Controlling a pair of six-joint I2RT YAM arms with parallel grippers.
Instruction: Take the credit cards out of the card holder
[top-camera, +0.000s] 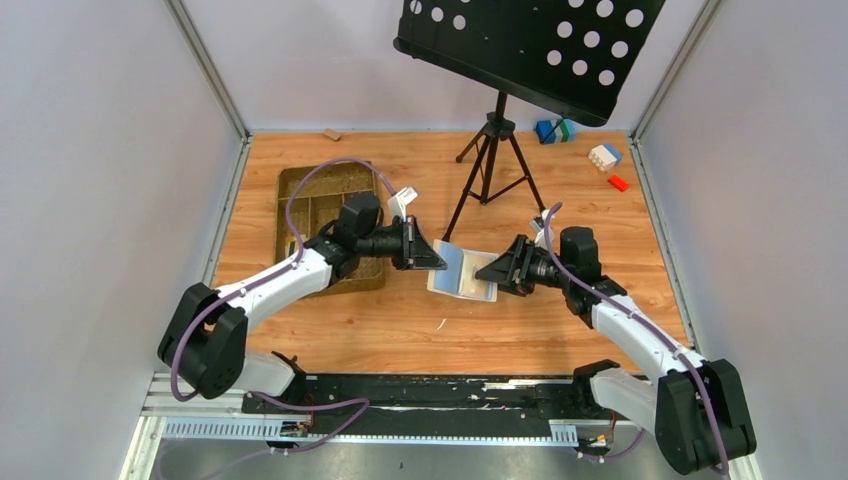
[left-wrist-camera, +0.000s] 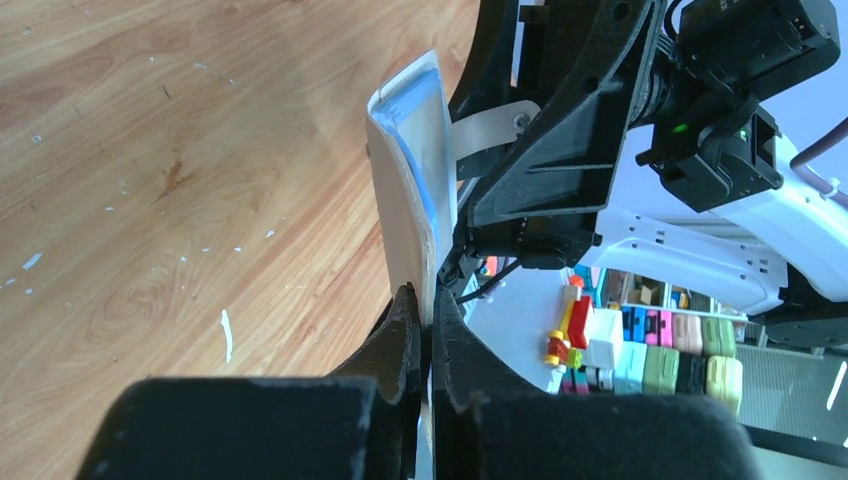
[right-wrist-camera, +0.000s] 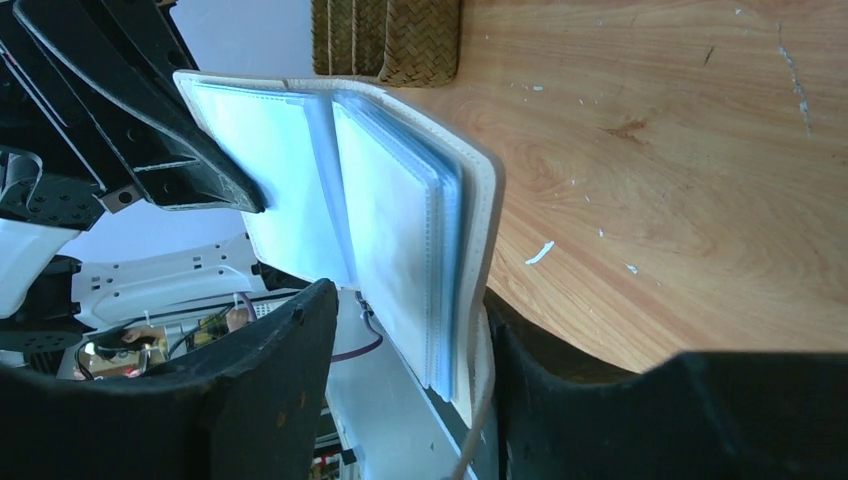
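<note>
The card holder (top-camera: 465, 272), opened like a book with a pale cover and clear bluish sleeves, hangs between the two arms. My left gripper (top-camera: 442, 262) is shut on its left part; in the left wrist view the fingertips (left-wrist-camera: 400, 330) pinch the holder's edge. On the other side my right gripper stands open, its fingers (right-wrist-camera: 312, 335) spread around the holder's other half. In the right wrist view one sleeve stack (right-wrist-camera: 400, 220) faces the camera. I cannot make out separate credit cards inside the sleeves.
A woven compartment basket (top-camera: 290, 190) stands behind the left arm. A black music stand (top-camera: 490, 140) rises at the back centre, with toy blocks (top-camera: 604, 157) at the back right. Bare table (top-camera: 430, 345) lies in front of the holder.
</note>
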